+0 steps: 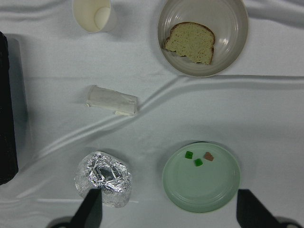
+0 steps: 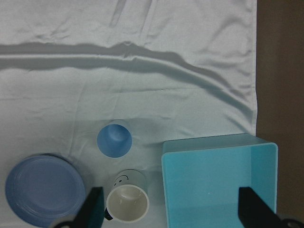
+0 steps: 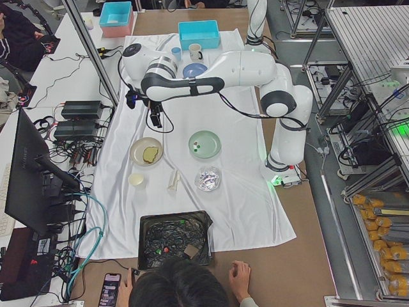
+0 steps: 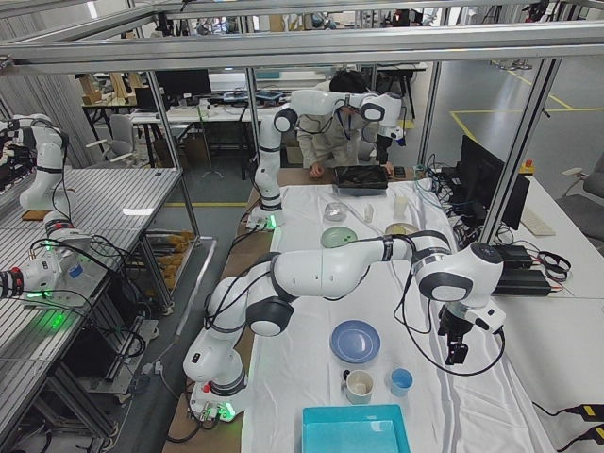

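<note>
My left gripper hangs open over the near half of the cloth, above a green plate (image 1: 199,180) with small green and brown bits, a crumpled foil item (image 1: 104,175), a pale folded packet (image 1: 111,99), a cream cup (image 1: 92,14) and a beige plate (image 1: 228,33) holding a bread slice (image 1: 190,42). My right gripper is open above the far half, over a blue plate (image 2: 45,190), a white mug (image 2: 127,204), a blue cup (image 2: 114,140) and a cyan bin (image 2: 213,180). Nothing shows between either gripper's fingers.
A black lined tray (image 3: 172,217) sits at the near end, where a person's hands rest. Monitors and cabling (image 3: 32,179) line one side; metal frames border the table. The cloth's middle is largely clear.
</note>
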